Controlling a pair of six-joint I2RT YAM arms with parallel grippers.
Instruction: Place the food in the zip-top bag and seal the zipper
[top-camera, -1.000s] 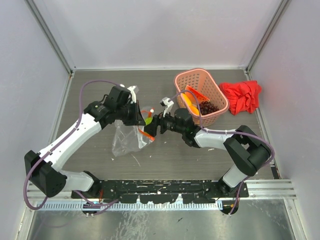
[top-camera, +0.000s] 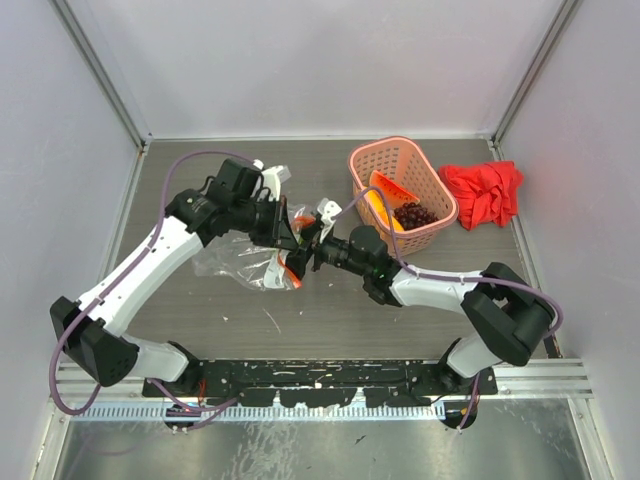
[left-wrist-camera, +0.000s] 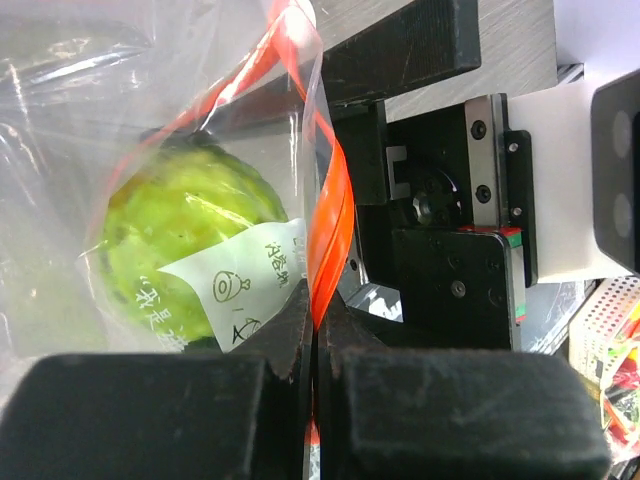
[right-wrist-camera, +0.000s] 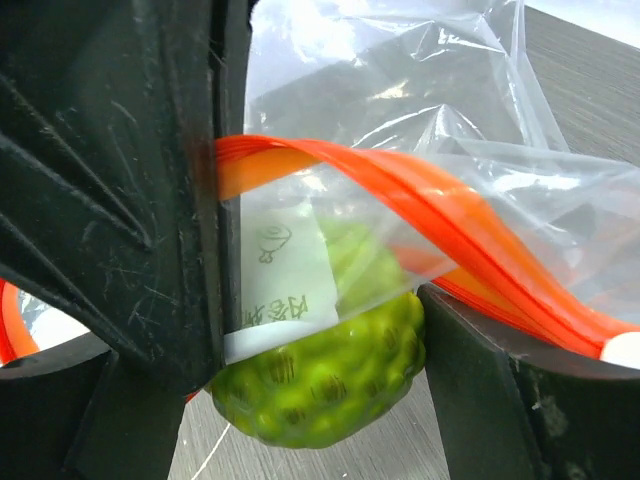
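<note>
The clear zip bag (top-camera: 228, 258) lies left of centre, its orange zipper band (left-wrist-camera: 333, 225) running between the closed tips of my left gripper. A bumpy green food (right-wrist-camera: 322, 385) is at the bag's mouth; in the right wrist view its upper part shows through film and a white label (right-wrist-camera: 285, 270), while the lower part looks bare. Around it stands my right gripper, open, with one finger on either side; whether they touch it I cannot tell. In the top view both grippers meet over the mouth and mostly hide the food.
A pink basket (top-camera: 446, 226) at the back right holds dark grapes (top-camera: 413, 216) and other orange and yellow food. Beside it lies a crumpled red cloth (top-camera: 483, 192). The table's front middle is clear.
The bag's body has swung left and away from the table's front. My left gripper has shifted slightly right. The right gripper stays near the mouth, its arm a little lower in view.
</note>
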